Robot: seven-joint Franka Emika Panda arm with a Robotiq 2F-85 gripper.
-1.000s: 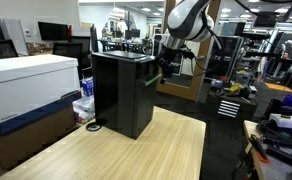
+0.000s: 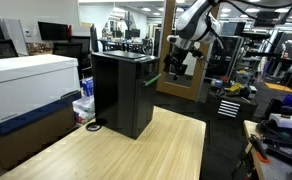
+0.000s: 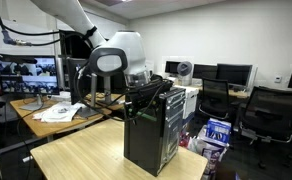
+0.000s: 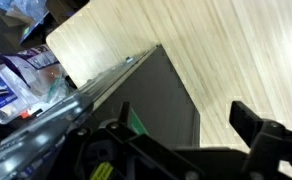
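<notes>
A dark, box-shaped cabinet (image 2: 118, 94) stands upright on the light wooden table (image 2: 136, 155). A green strip (image 2: 153, 79) shows near the top of its side facing the arm. Close by the cabinet's upper part, my black gripper (image 2: 171, 70) hangs from the white arm. In the wrist view my gripper is open, its fingers wide apart. The cabinet's dark side (image 4: 166, 95) reaches up between the fingers and behind the left finger. A bit of green strip (image 4: 136, 121) shows beside that finger. No object is held; whether the finger touches the cabinet, I cannot tell.
White-and-brown boxes (image 2: 28, 88) stand beside the table, left of the cabinet. A small black ring (image 2: 93, 127) lies in front of it. Blue-and-white packages (image 3: 216, 132) sit behind the cabinet. The table's near part is bare.
My arm and gripper have moved to the right in exterior view 1, away from the cabinet's top edge. The cabinet and boxes stand where they were.
</notes>
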